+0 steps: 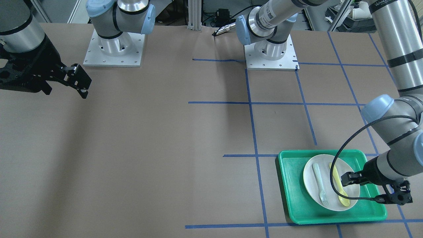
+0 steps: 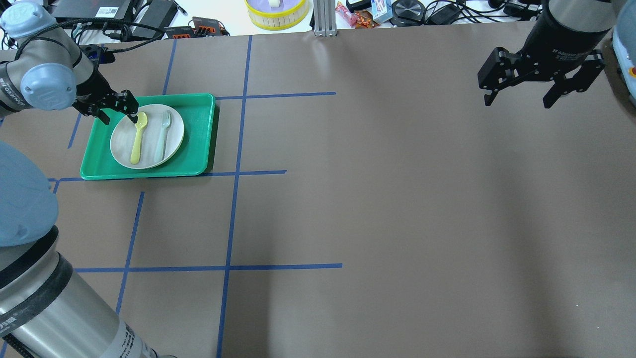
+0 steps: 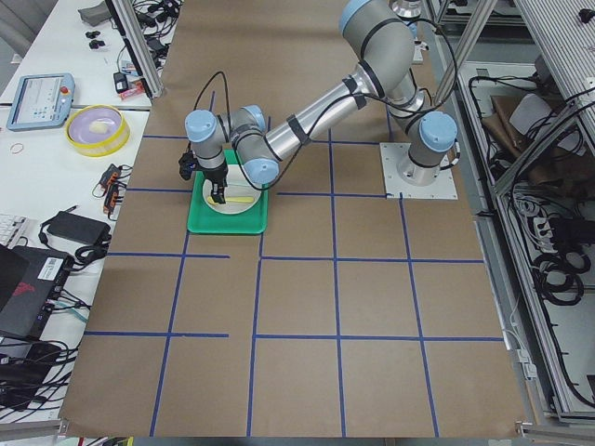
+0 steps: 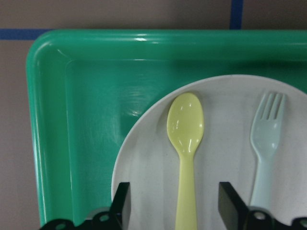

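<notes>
A green tray [image 1: 291, 206] holds a white plate [image 2: 122, 137] with a yellow spoon [image 4: 184, 129] and a pale blue fork [image 4: 266, 139] on it. In the top view the spoon [image 2: 137, 143] lies beside the fork [image 2: 164, 131]. My gripper hangs open over the plate, its two fingertips either side of the spoon's handle with a wide gap; whether it touches the plate I cannot tell. In the front view the spoon is partly behind my gripper and cable.
Another black gripper [image 1: 67, 79] is at the far left of the front view. Most of the table [image 2: 405, 209] is bare, marked with blue tape lines. Other arm bases stand at the back.
</notes>
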